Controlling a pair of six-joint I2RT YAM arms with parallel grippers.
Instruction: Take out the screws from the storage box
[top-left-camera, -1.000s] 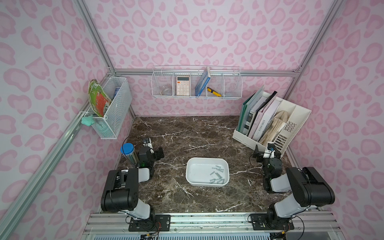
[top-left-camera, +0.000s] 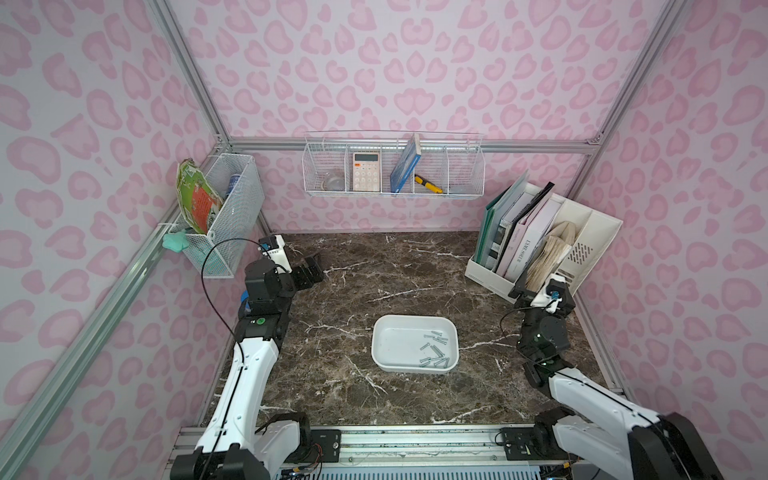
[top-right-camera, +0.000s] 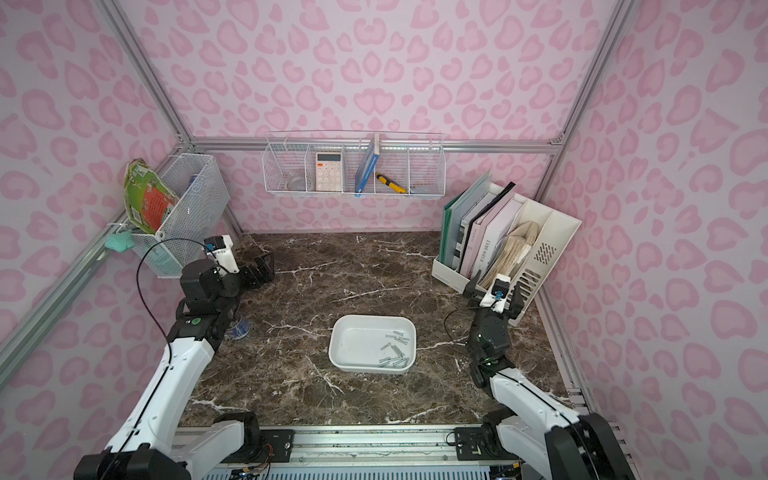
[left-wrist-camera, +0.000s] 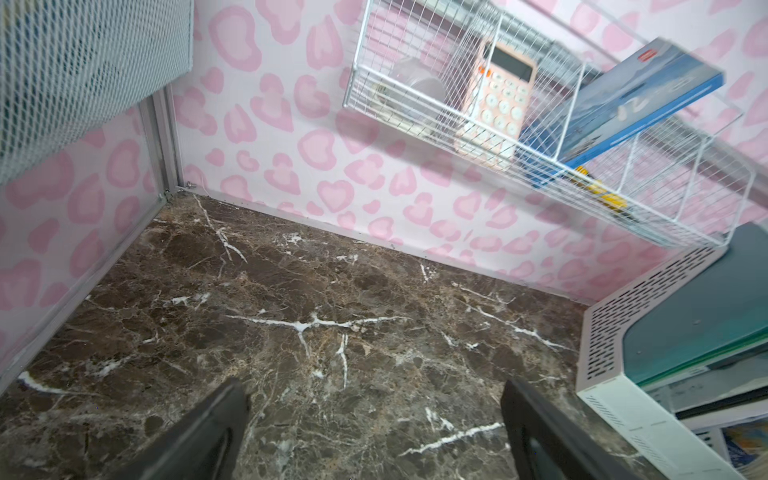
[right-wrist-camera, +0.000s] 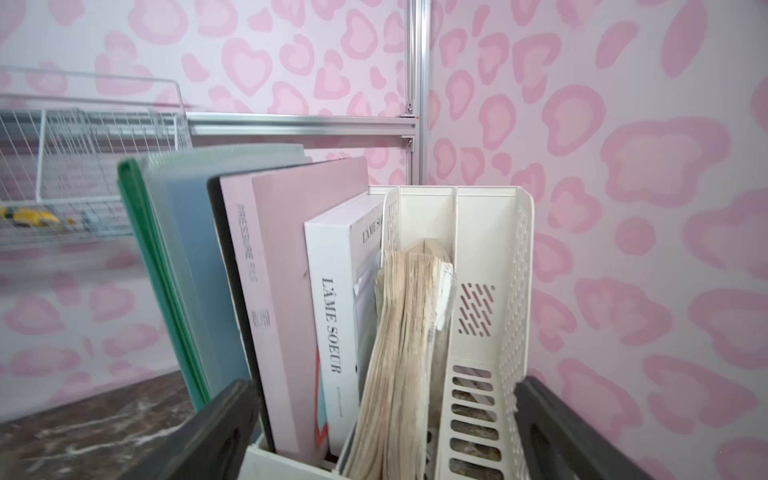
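A white tray (top-left-camera: 392, 344) lies at the front middle of the marble table, several small silvery screws (top-left-camera: 436, 352) in its right half. A blue-topped container (top-right-camera: 237, 328) stands at the left, mostly hidden by the left arm. My left gripper (top-left-camera: 308, 272) is raised at the left, behind and left of the tray, open and empty, facing the back wall in the left wrist view. My right gripper (top-right-camera: 493, 293) hangs in front of the book organiser at the right, open, with nothing held in the right wrist view.
A white organiser (top-left-camera: 592, 232) with books and files fills the back right. A wire rack (top-left-camera: 456, 168) with calculator and box hangs on the back wall; a mesh basket (top-left-camera: 244, 208) hangs on the left. The table's back middle is clear.
Both arms have stretched out and risen. The left gripper moved up and toward the back, now covering the blue lid in the top left view; the right moved slightly up. The tray is unchanged.
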